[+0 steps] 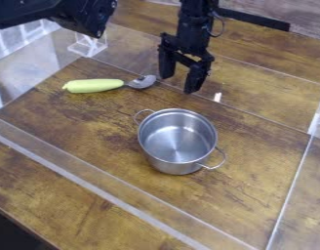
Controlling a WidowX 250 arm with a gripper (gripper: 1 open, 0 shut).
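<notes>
My black gripper (183, 70) hangs open at the top centre of the camera view, low over the table just to the right of a metal spoon (141, 81). Nothing shows between its fingers. The spoon's handle is pale yellow-green and elongated, perhaps shaped like a toy vegetable, and lies to the left. A steel pot (178, 142) with two wire handles stands upright and empty below the gripper, near the middle of the table.
The wooden table (98, 186) is clear at the lower left and on the right. Clear plastic strips or walls edge the work area at left, bottom and right. Part of my dark arm reaches in at the top left.
</notes>
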